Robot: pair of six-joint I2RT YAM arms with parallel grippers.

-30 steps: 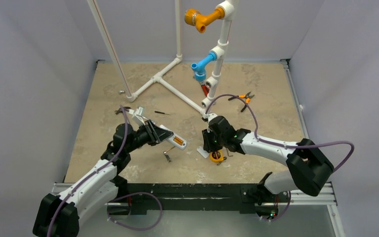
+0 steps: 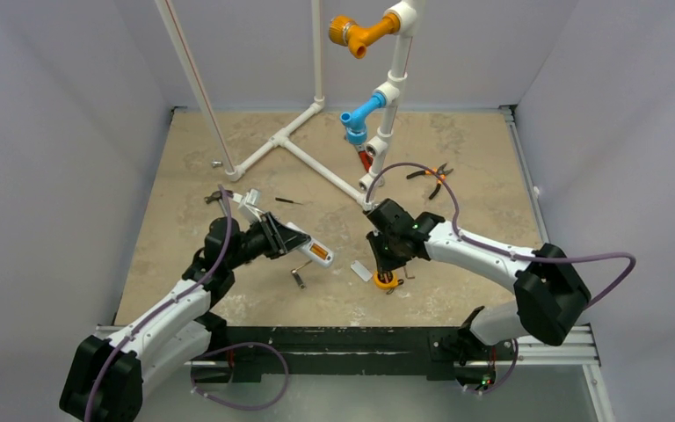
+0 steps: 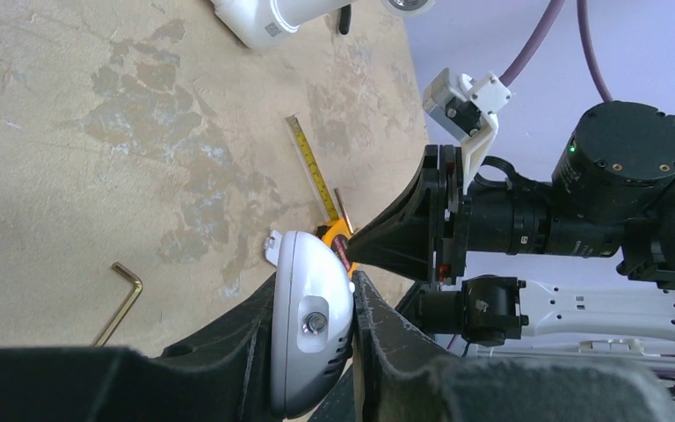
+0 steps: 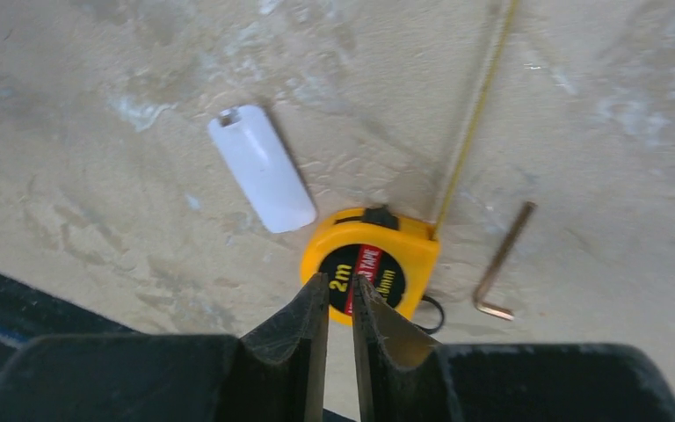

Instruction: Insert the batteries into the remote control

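Observation:
My left gripper [image 2: 297,236] is shut on one end of the white remote control [image 2: 326,259], holding it above the table. In the top view its open battery compartment faces up, with orange-brown batteries [image 2: 318,251] inside. The left wrist view shows only the remote's rounded end [image 3: 315,308] between the fingers. The white battery cover [image 4: 264,167] lies loose on the table, left of the tape measure in the right wrist view. Above the tape measure is my right gripper, its fingers slightly apart and nothing seen between them.
A yellow tape measure [image 4: 371,259] with its blade pulled out lies beside the cover. Near it is a hex key [image 4: 503,259]. Pliers [image 2: 438,178] rest farther back, right of the white pipe frame [image 2: 321,170]. The table's right front area looks clear.
My right gripper has shifted slightly right, from near the cover to above the tape measure, uncovering more of the cover.

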